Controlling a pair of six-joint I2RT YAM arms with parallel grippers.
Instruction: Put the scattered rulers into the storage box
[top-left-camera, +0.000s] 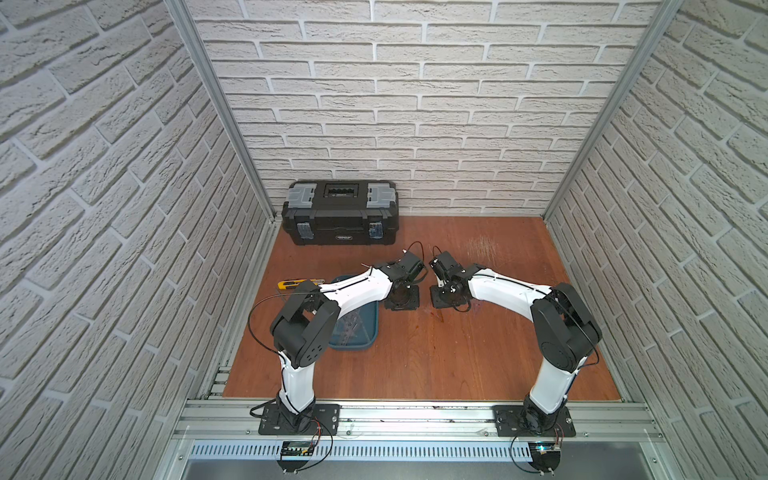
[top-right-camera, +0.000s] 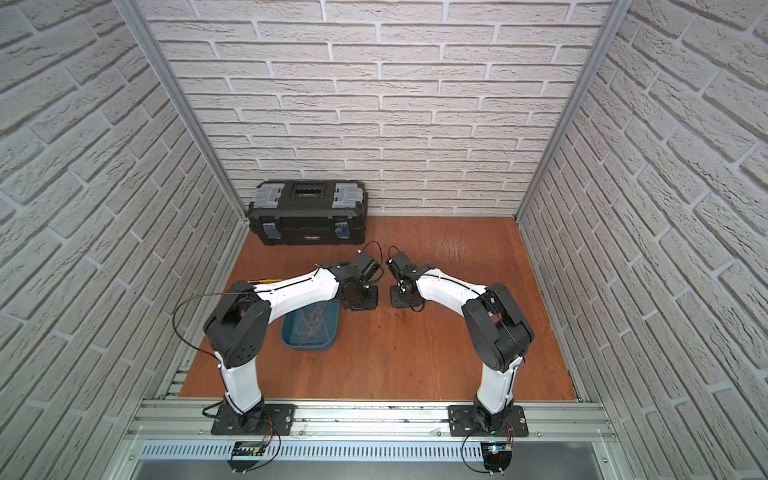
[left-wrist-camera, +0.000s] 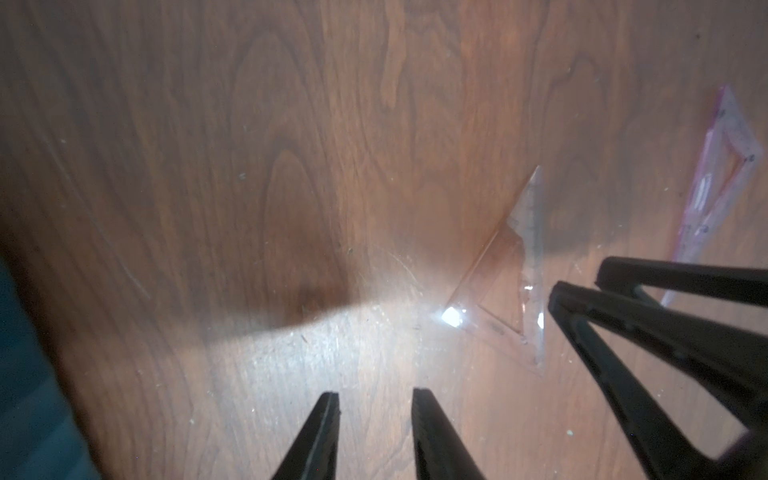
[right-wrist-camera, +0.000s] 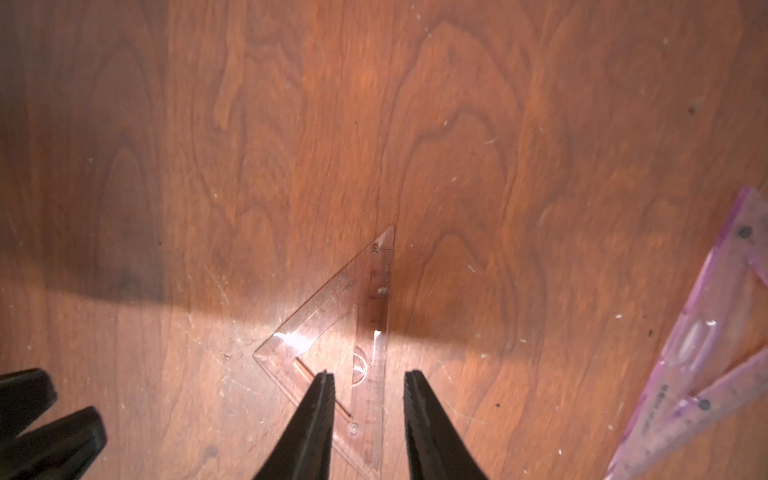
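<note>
A clear triangular ruler (right-wrist-camera: 374, 320) lies flat on the table, its lower part just left of and under my right gripper. That gripper is part open, with nothing seen held. My left gripper is part open too, over bare wood left of the same clear ruler (left-wrist-camera: 524, 220). A purple-edged triangular ruler (right-wrist-camera: 680, 360) rests farther right. The blue storage box (top-left-camera: 373, 328) stands left of the left gripper, partly covered by the left arm, with some clear rulers inside.
A black toolbox (top-left-camera: 340, 220) stands at the back left. A yellow-handled tool (top-left-camera: 292, 284) lies beside the box. The two grippers hang close together, the right fingers (left-wrist-camera: 588, 300) showing in the left wrist view. The table's front middle is clear.
</note>
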